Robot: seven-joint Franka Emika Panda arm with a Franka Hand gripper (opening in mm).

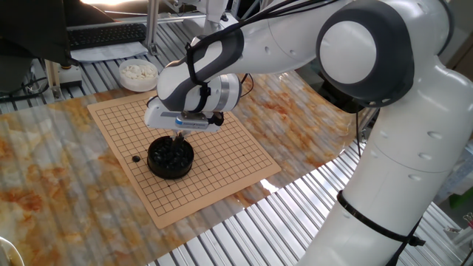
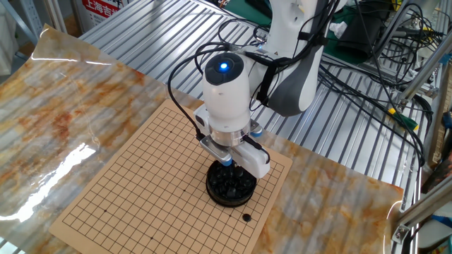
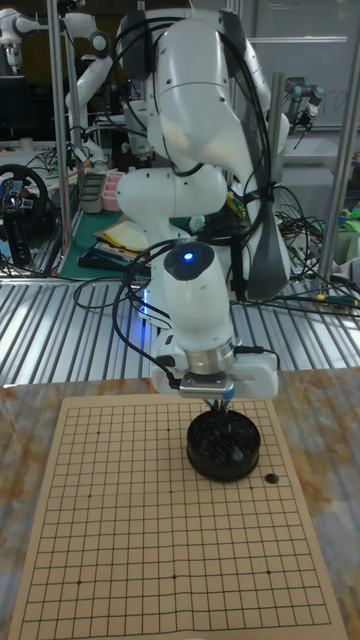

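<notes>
A round black bowl point(image 1: 171, 170) filled with black go stones point(image 2: 230, 188) stands on the go board point(image 3: 117, 512). My gripper point(image 1: 177, 140) points down into the bowl, its fingertips at the top of the stones. Whether the fingers are apart or closed on a stone does not show, since their tips blend with the dark contents. One loose black stone point(image 2: 246, 217) lies on the board a short way outside the bowl; in the third exterior view the same black stone point(image 3: 272, 479) is to the bowl's right.
A white bowl of white stones point(image 1: 139, 74) stands off the board near the keyboard point(image 1: 108, 35). The marbled table mat point(image 1: 52, 177) is bare around the board. Apart from the bowl and single stone, the grid is clear.
</notes>
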